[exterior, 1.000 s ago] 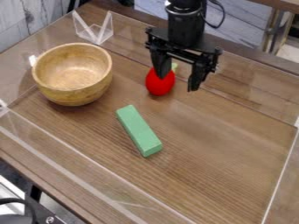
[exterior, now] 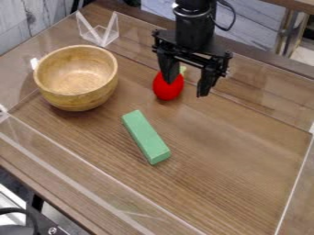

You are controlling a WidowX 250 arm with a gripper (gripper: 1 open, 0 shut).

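Observation:
My black gripper (exterior: 188, 66) hangs at the top middle of the table, its fingers spread open. Below its left finger sits a red round object (exterior: 168, 86), partly hidden by the gripper, with a small pale yellow-green piece behind it. A light wooden bowl (exterior: 76, 78) stands at the left. A green rectangular block (exterior: 146, 137) lies at the lower middle.
The wooden table (exterior: 240, 165) is clear on the right and at the lower front. A clear angular object (exterior: 95, 29) is at the upper left. A wooden ledge runs across the top right corner. A black cable shows at the bottom left.
The gripper has shifted very slightly; the objects on the table have not visibly moved.

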